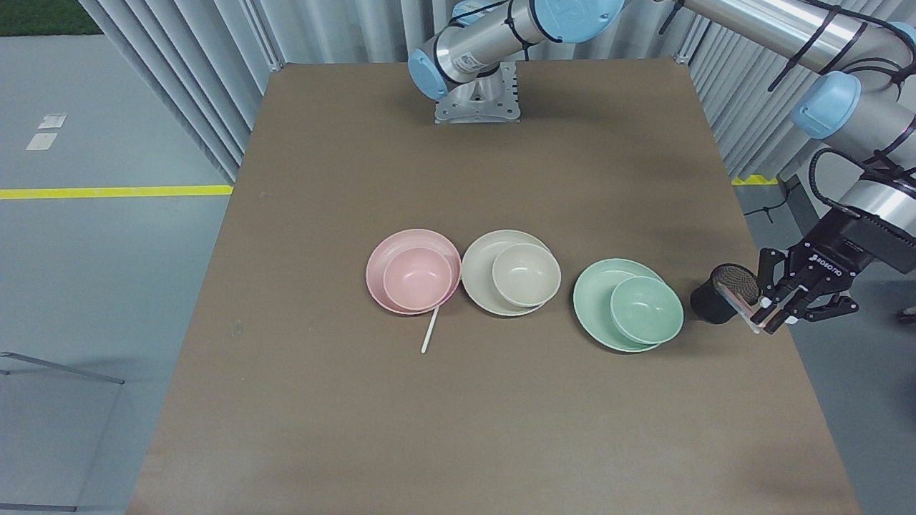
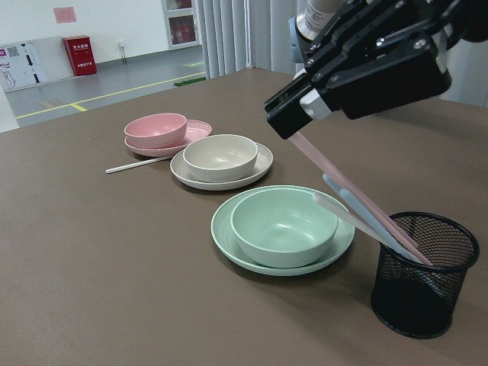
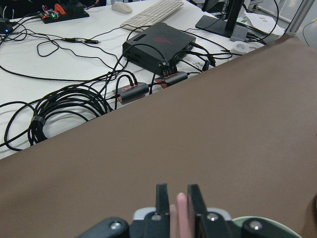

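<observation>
My gripper point(image 1: 770, 317) is at the top of the pink sticks point(image 2: 356, 200) standing in a black mesh cup point(image 2: 415, 305) with other pale sticks; in the wrist view a pink stick point(image 3: 182, 215) is between my fingers, which look closed on it. To its left stand a green bowl point(image 1: 646, 305) on a green plate point(image 1: 598, 292), a cream bowl point(image 1: 526, 273) on a cream plate point(image 1: 483, 258) and a pink bowl point(image 1: 418, 276) on a pink plate point(image 1: 387, 253). A white stick point(image 1: 430, 330) lies beside the pink plate.
The brown table point(image 1: 412, 420) is clear in front and behind the dishes. The arm's base point(image 1: 477, 110) sits at the back edge. The wrist view also shows a white desk point(image 3: 59, 64) with cables and electronics beyond the table.
</observation>
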